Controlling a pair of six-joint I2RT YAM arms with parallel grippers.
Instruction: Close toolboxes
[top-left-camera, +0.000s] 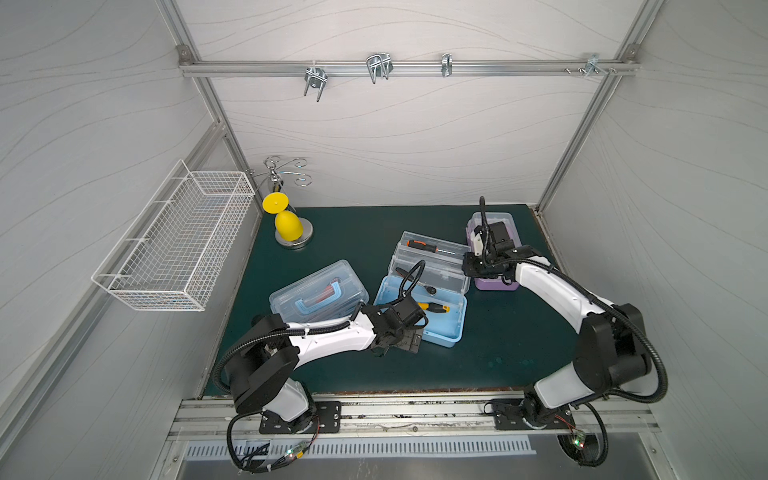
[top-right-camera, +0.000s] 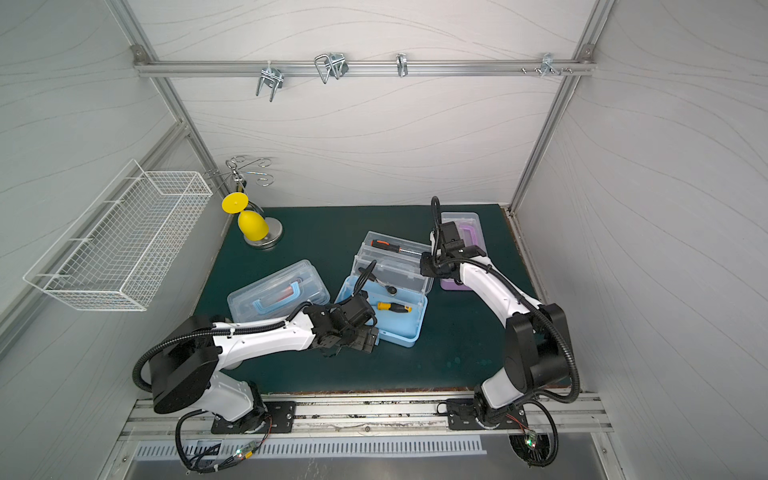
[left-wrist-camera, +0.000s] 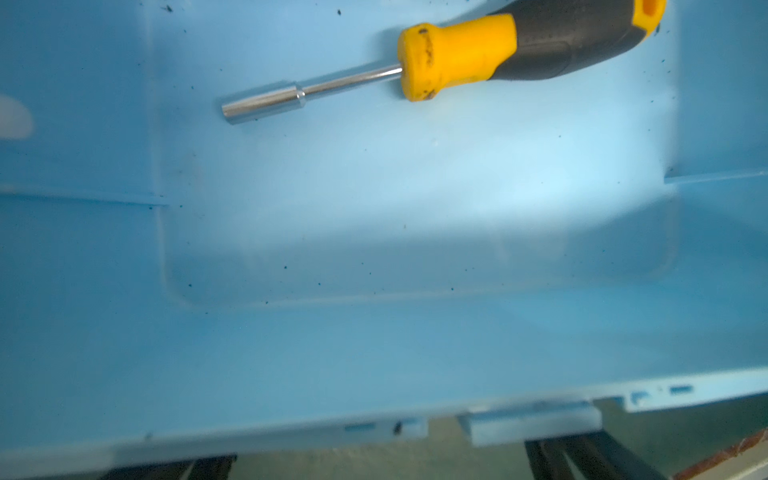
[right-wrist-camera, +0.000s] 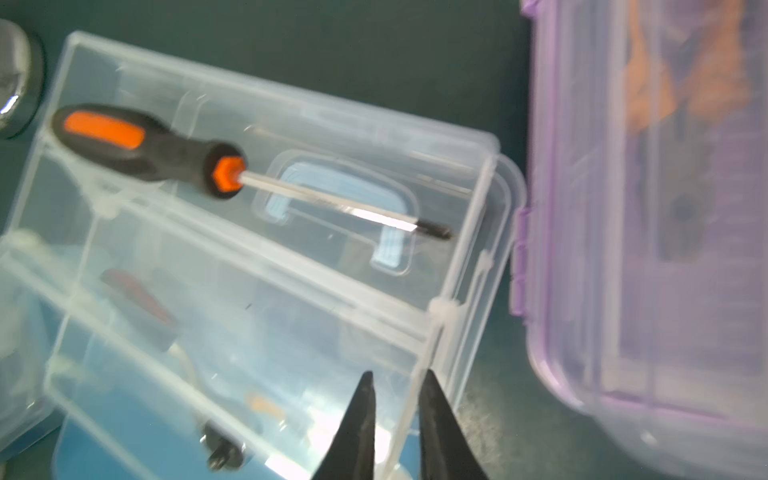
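An open blue toolbox (top-left-camera: 444, 328) holds a yellow-black screwdriver (left-wrist-camera: 457, 57); its clear lid (right-wrist-camera: 304, 264) lies back, carrying an orange-black screwdriver (right-wrist-camera: 144, 148). My right gripper is at the lid's right edge, fingers part open, the edge between them; whether it grips cannot be told. My left gripper is at the blue box's front rim, fingertips mostly hidden below it. A closed clear toolbox with blue handle (top-left-camera: 316, 296) lies at the left. A purple toolbox (right-wrist-camera: 656, 320) with closed lid stands right of the open one.
A metal stand with yellow parts (top-left-camera: 289, 228) is at the back left, and a white wire basket (top-left-camera: 172, 240) hangs on the left wall. The green table (top-left-camera: 512, 336) is clear at the front right and back middle.
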